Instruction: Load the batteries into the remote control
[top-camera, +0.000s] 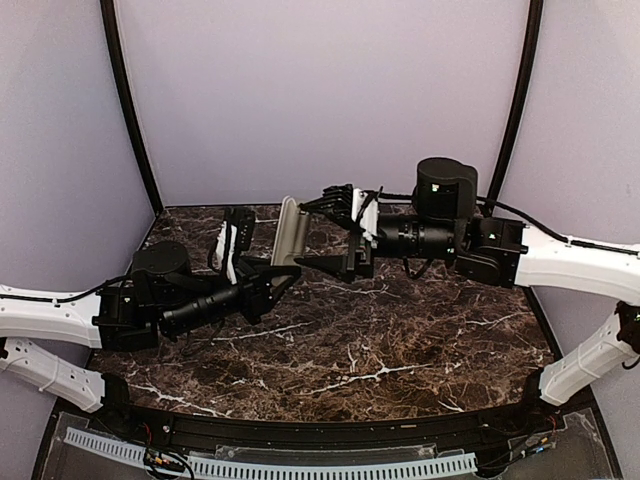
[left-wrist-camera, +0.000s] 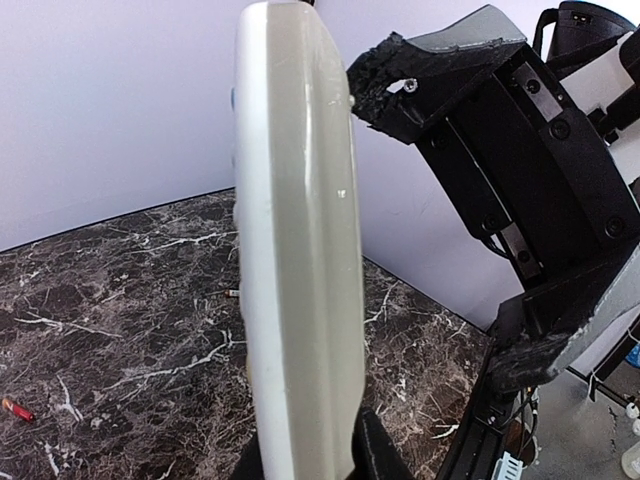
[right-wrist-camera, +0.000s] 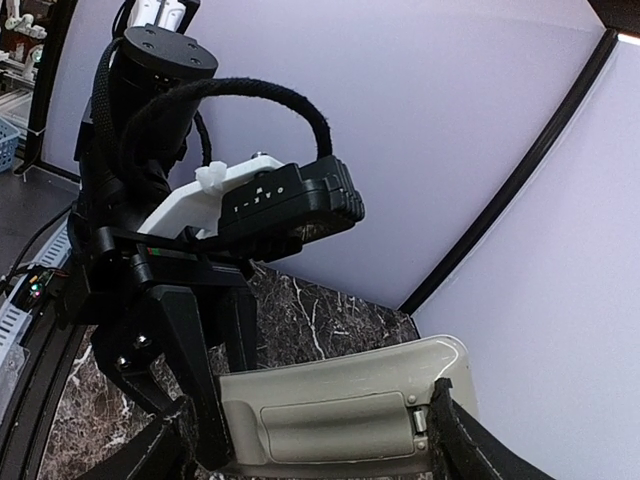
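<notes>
A grey-white remote control (top-camera: 290, 232) is held upright off the table, its lower end in my left gripper (top-camera: 284, 272), which is shut on it. The left wrist view shows the remote (left-wrist-camera: 300, 230) nearly edge-on. On the face towards my right gripper (top-camera: 304, 235), a rounded rectangular battery area (right-wrist-camera: 340, 428) shows with a small notch at one end. That right gripper is part open, with its fingers (right-wrist-camera: 455, 430) spread either side of the remote's length, close to its ends. Small red-ended batteries (left-wrist-camera: 18, 409) lie on the table.
The dark marbled table (top-camera: 380, 350) is largely clear in front of the arms. Pale walls (top-camera: 330, 100) stand behind and to the sides. A perforated metal strip (top-camera: 330, 468) runs past the front edge.
</notes>
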